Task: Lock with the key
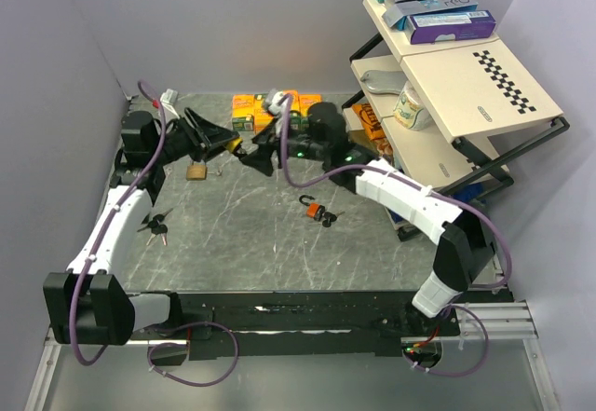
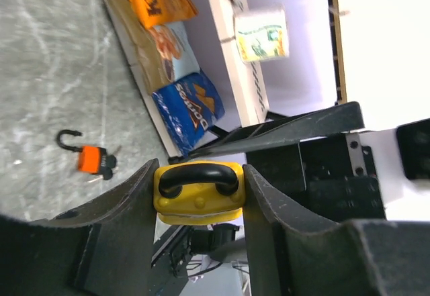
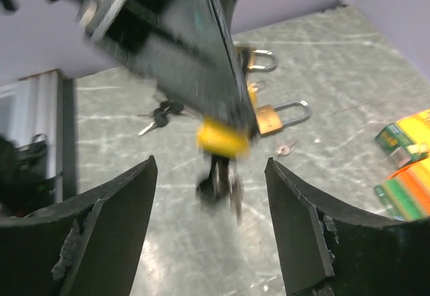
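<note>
My left gripper is shut on a yellow padlock with a black shackle top, held above the counter; in the right wrist view it appears blurred, with dark parts hanging below the yellow body. My right gripper stands open beside it, apparently empty, its fingers either side of that blurred hanging part. An orange padlock with keys lies on the counter below. Brass padlocks and loose keys lie at the left.
Orange snack boxes stand along the back wall. A shelf rack with boxes, a cup and snack bags fills the right side. The counter's middle is mostly clear.
</note>
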